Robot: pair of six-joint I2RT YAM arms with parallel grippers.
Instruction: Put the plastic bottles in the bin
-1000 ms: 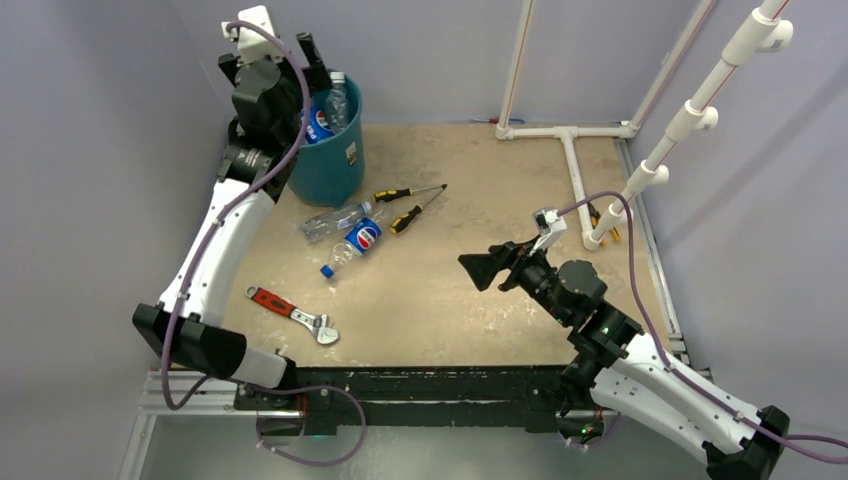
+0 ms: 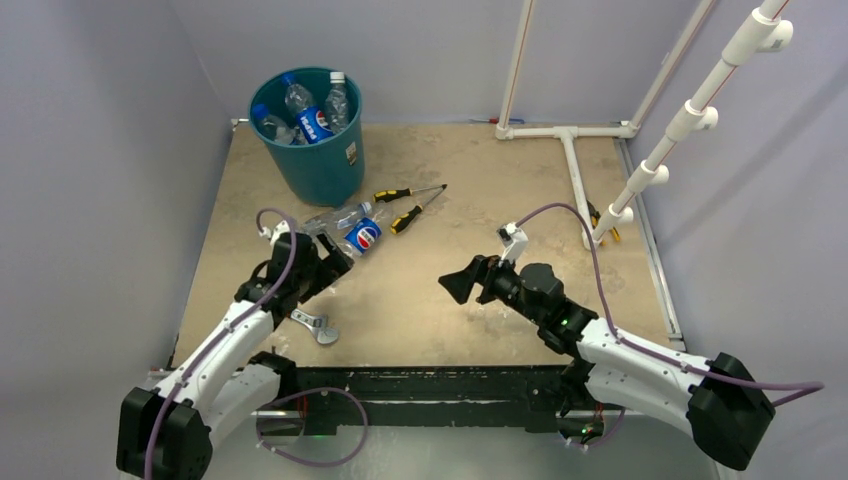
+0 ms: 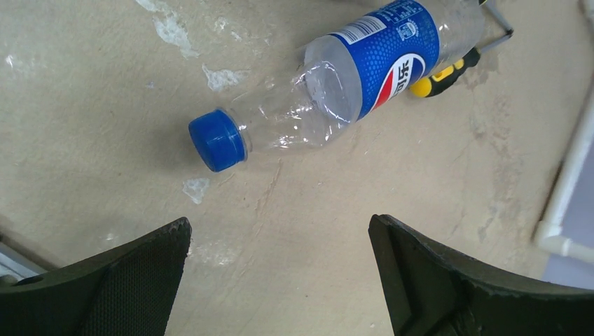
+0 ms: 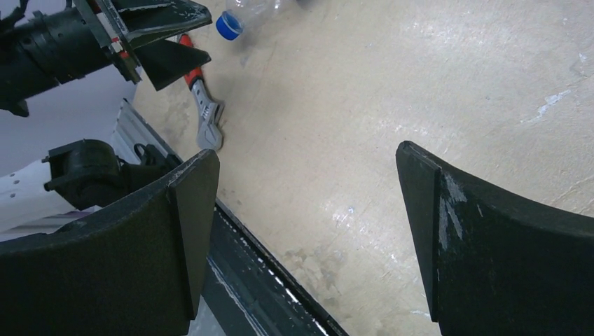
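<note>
A Pepsi bottle (image 2: 363,234) with blue cap lies on the table, beside a second clear bottle (image 2: 330,218). My left gripper (image 2: 332,257) is open over the capped end; in the left wrist view the blue cap (image 3: 216,141) lies ahead of its fingers, nothing between them. A teal bin (image 2: 320,170) at the back left holds several bottles. My right gripper (image 2: 463,280) hangs open and empty over the middle right of the table.
Two screwdrivers (image 2: 408,218) lie right of the bottles, a wrench (image 2: 321,330) near the front left. White pipes (image 2: 570,160) stand along the back right. The table's middle is clear.
My left arm has come down from over the bin to the bottle on the table. My right gripper has moved slightly left and toward the front.
</note>
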